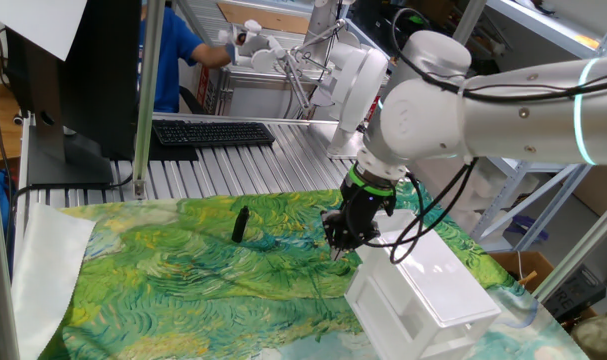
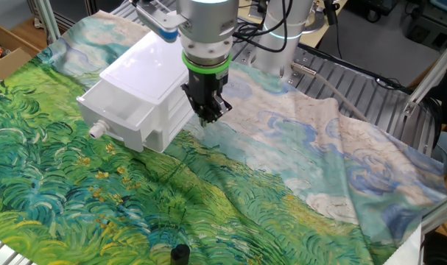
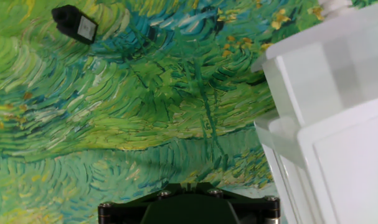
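Note:
My gripper [image 1: 337, 250] hangs pointing down beside the white drawer unit [image 1: 433, 275], above the painted cloth. In the second exterior view the gripper [image 2: 203, 120] is at the right of the unit's top. Its dark fingertips meet at the bottom middle of the wrist view, and nothing shows between them. The unit's top drawer [image 2: 124, 110] stands pulled out, with a white knob [image 2: 98, 129] on its front. A small black bottle-like object [image 1: 241, 225] stands on the cloth, apart from the gripper; its pale label [image 3: 86, 28] shows in the wrist view.
A green and blue painted cloth [image 1: 173, 290] covers the table with some folds; its middle is mostly free. A keyboard [image 1: 213, 133] and a monitor [image 1: 73, 90] stand beyond it. A person in blue [image 1: 173, 55] is at the back.

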